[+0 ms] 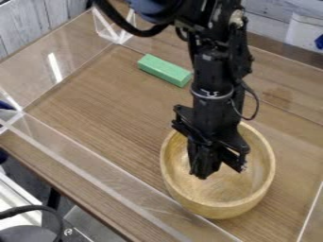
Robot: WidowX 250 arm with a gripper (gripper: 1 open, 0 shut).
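My black gripper [209, 151] reaches down from the top of the view into a shallow round tan bowl [190, 194] at the lower middle right. Its fingertips are low inside the bowl, over its upper part. It looks shut; I see nothing held between the fingers, though the dark parts overlap.
A green block [164, 69] lies on the wooden table [94, 132] behind and left of the bowl. Clear plastic edges line the left side. A white object [304, 33] sits at the top right. The table left of the bowl is clear.
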